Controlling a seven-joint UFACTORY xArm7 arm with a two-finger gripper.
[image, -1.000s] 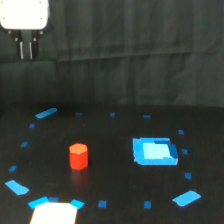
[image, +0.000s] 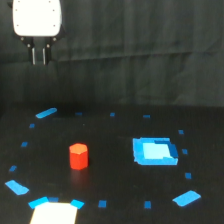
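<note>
A red hexagonal block (image: 79, 156) stands on the black table, left of the middle. To its right lies a blue taped square (image: 138, 152) with a white and pale blue patch (image: 156, 151) inside. High above the table at the upper left hangs my gripper (image: 39, 56), pointing down in front of the dark curtain. Its two thin fingers show a gap with nothing between them. It is well clear of the red block.
Small blue tape marks dot the table, with longer blue strips (image: 187, 198) near the edges. A white object (image: 54, 213) is cut off by the lower left border. Bare table separates the red block from the blue square.
My gripper has shifted a little to the right and slightly lower in the view. The red block and the blue square have stayed where they were.
</note>
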